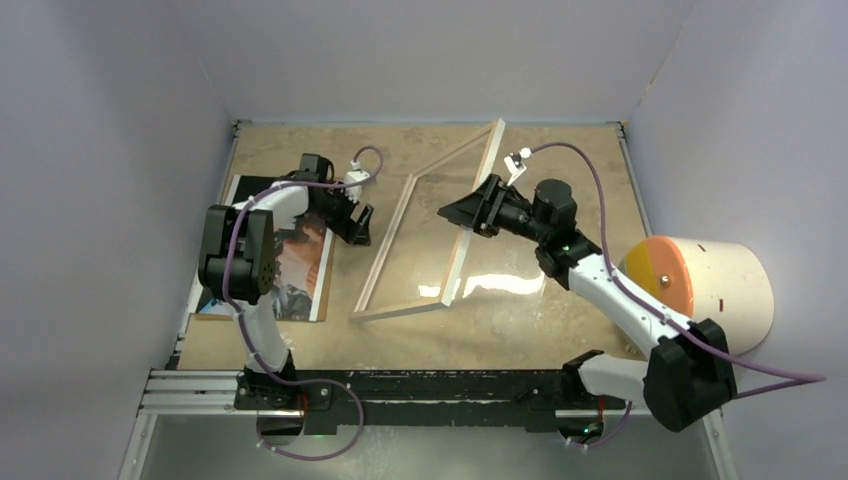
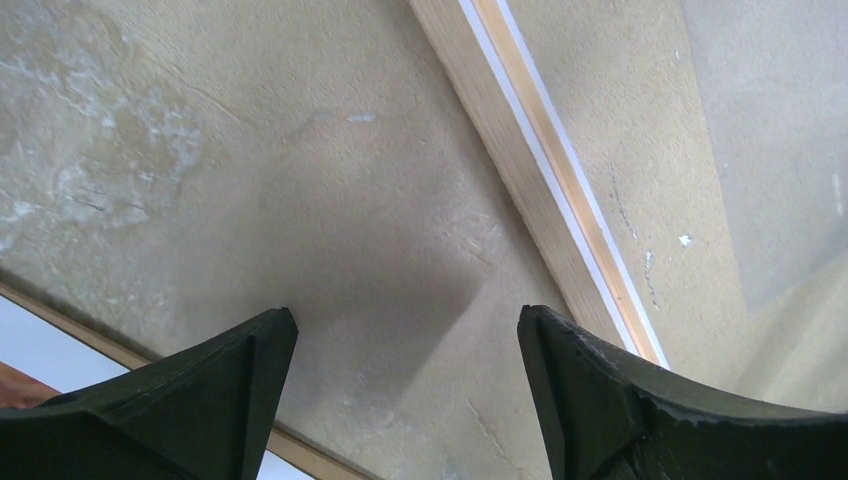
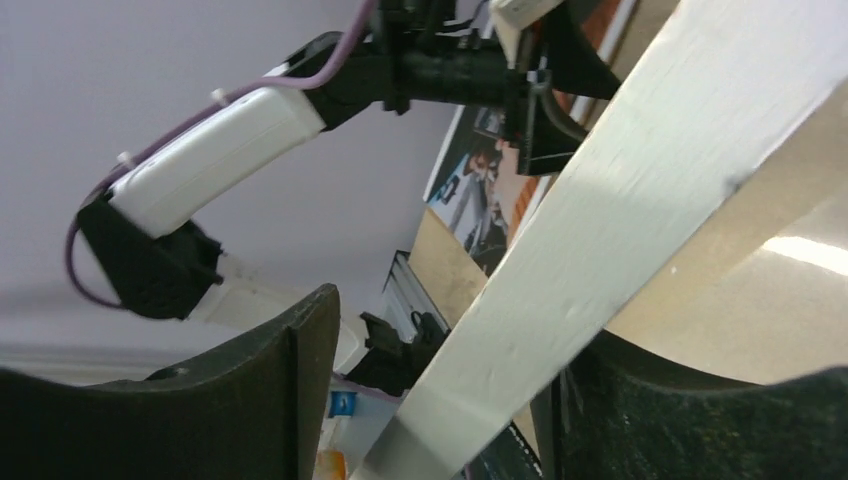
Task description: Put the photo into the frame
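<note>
The photo (image 1: 297,268) lies flat at the left on a brown board, partly hidden under my left arm. In the middle, the wooden frame (image 1: 382,250) is tilted, its right side raised off the table, where the clear pane lies flat. My left gripper (image 1: 366,226) stands open and empty between photo and frame; in the left wrist view the frame's left bar (image 2: 530,150) passes beyond its right finger. Across my right gripper runs the raised white-edged bar (image 3: 600,210), between its fingers. Whether they grip it I cannot tell.
A white and orange cylinder (image 1: 705,295) stands at the right, near my right arm. Bare table (image 1: 590,180) shows behind and right of the frame. Grey walls (image 1: 430,60) close in the sides and back.
</note>
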